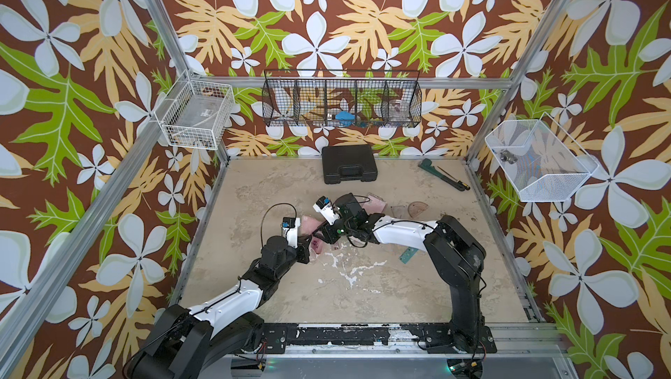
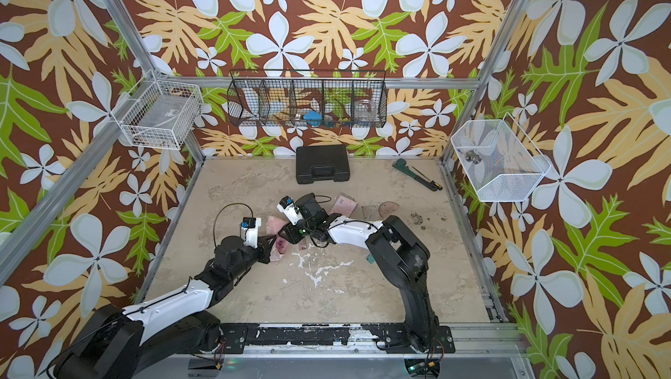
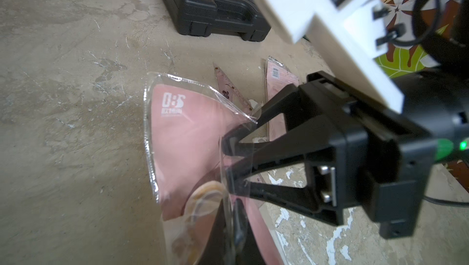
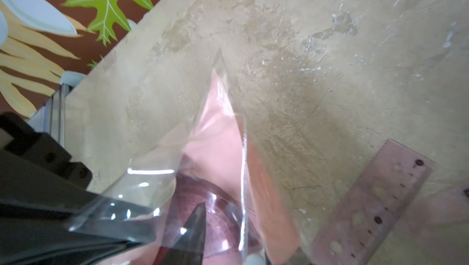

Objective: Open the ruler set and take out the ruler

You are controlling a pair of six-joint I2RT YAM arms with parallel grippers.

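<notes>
A pink ruler-set pouch point(image 3: 183, 143) with a clear plastic cover stands raised, its mouth spread. Near the bottom of the left wrist view, my left gripper is shut on the pouch's clear film. My right gripper comes in from the right with fingers parted; its fingertips show through the clear plastic at the mouth. A dark finger point(image 4: 193, 230) appears over a purple transparent round-edged piece point(image 4: 219, 201) inside the pouch, with no grip on it visible. Outside, a pink transparent ruler point(image 4: 376, 201) lies on the table point(image 4: 303, 118).
A pink triangle point(image 3: 229, 89) and a flat pink packet point(image 3: 276, 99) lie beyond the pouch. A black case point(image 1: 349, 164) stands at the back, a green tool point(image 1: 444, 174) at the back right. The table's left side is clear.
</notes>
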